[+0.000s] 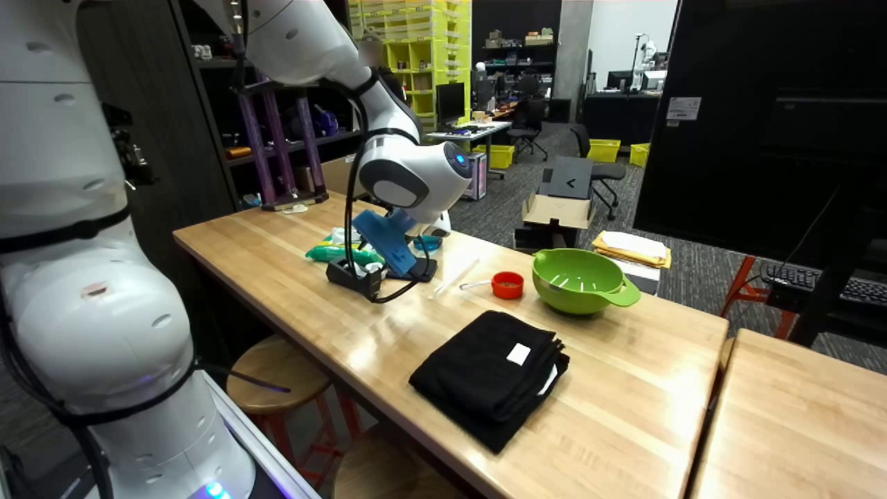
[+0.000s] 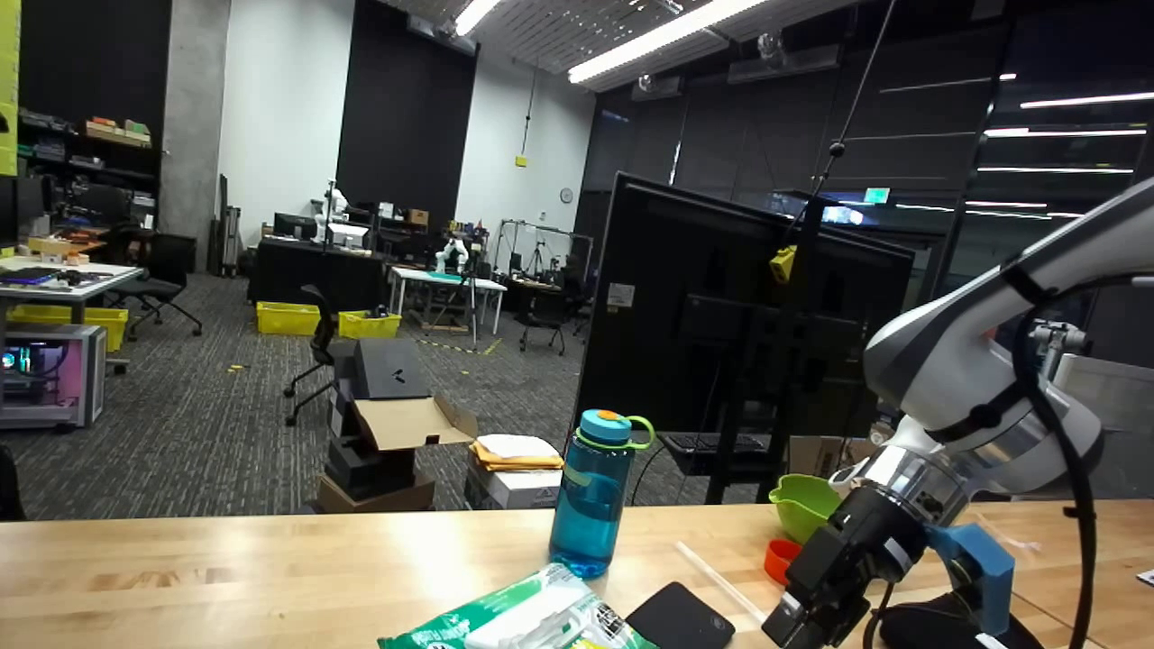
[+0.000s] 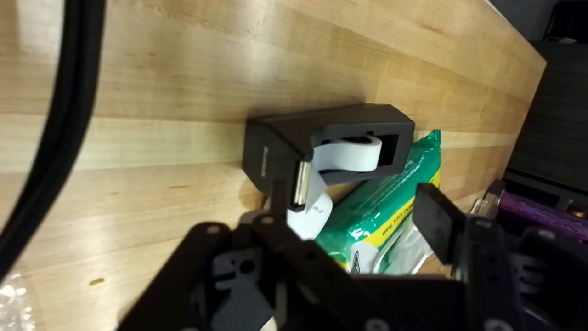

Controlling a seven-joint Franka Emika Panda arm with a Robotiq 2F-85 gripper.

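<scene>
My gripper is part open in the wrist view, its two dark fingers apart above the table. Below and between them lies a green and yellow plastic packet (image 3: pixel 380 218), with the gap between the fingers over it. A black Scotch tape dispenser (image 3: pixel 275 151) with a white roll stands beside the packet, close to the left finger. A rounded white object (image 3: pixel 312 217), partly hidden by that finger, sits against the dispenser. Nothing shows gripped. In exterior view 2 the gripper (image 2: pixel 787 626) points down near a flat black item (image 2: pixel 682 618).
A blue bottle (image 2: pixel 592 498) stands behind the packet. Farther along are a clear tube (image 1: pixel 455 278), a red measuring cup (image 1: pixel 507 285), a green colander (image 1: pixel 582 283) and folded black cloth (image 1: pixel 490 370). A dark cable (image 3: pixel 69 110) hangs beside the wrist. Bare wood lies in front.
</scene>
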